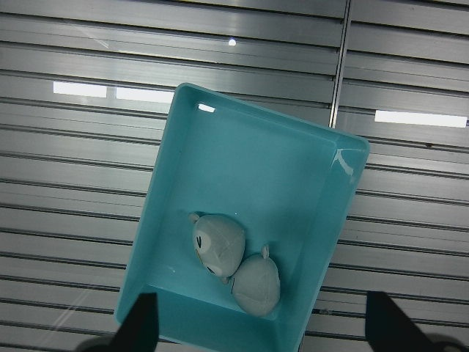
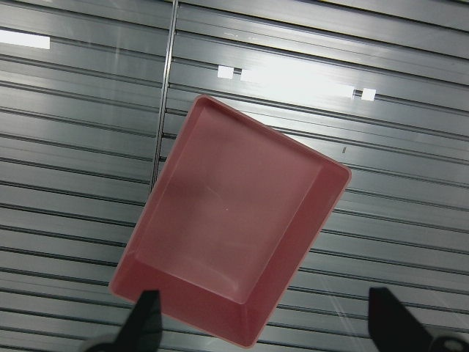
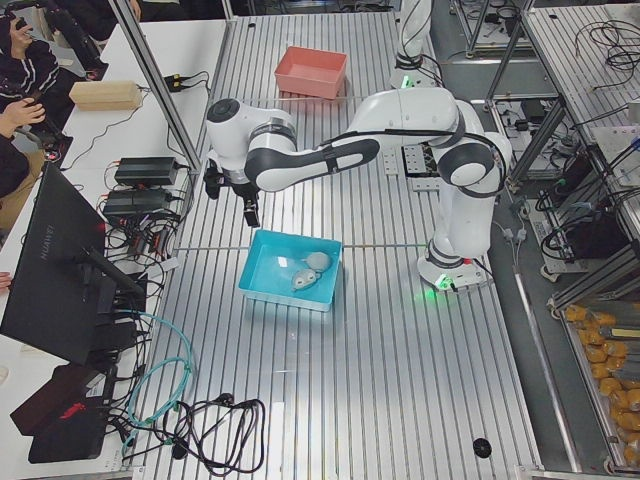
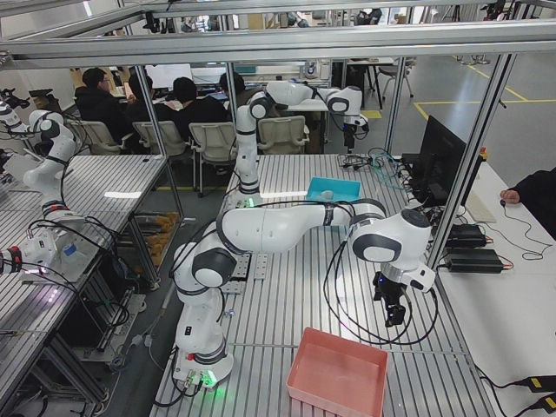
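Observation:
A teal bin [image 3: 262,268] holds two grey plush toys, one with a face [image 1: 218,243] and a rounder one [image 1: 255,286] beside it, in the bin's lower part. Above this bin my left gripper stands open, fingertips at the bottom corners of the left wrist view. An empty red bin [image 2: 220,202] lies under my right gripper, which is also open, its fingertips wide apart with nothing between them.
Both bins stand on a slatted metal table. Black and cyan cables [image 3: 230,430] lie at the near left. A monitor [image 3: 55,265] and black boxes [image 3: 145,172] line the side table.

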